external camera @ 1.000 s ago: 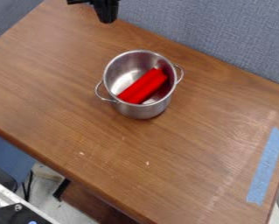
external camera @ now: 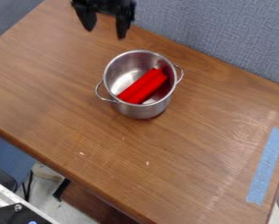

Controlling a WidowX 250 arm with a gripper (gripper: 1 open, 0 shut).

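Observation:
A steel pot (external camera: pixel 118 70) with two side handles stands on the wooden table, something long and red lying inside it. At the top of the view, left of and above the pot, my gripper (external camera: pixel 103 31) hangs dark and blurred, its two fingers apart and open, with nothing visible between them.
The wooden table (external camera: pixel 165 157) is mostly bare. A blue tape strip (external camera: pixel 265 166) runs along its right side. A grey padded wall lies at the back, and cables and equipment are at the lower left.
The gripper, nearly out of view a second ago, has come down into the top of the view. The pot and red object have not visibly moved.

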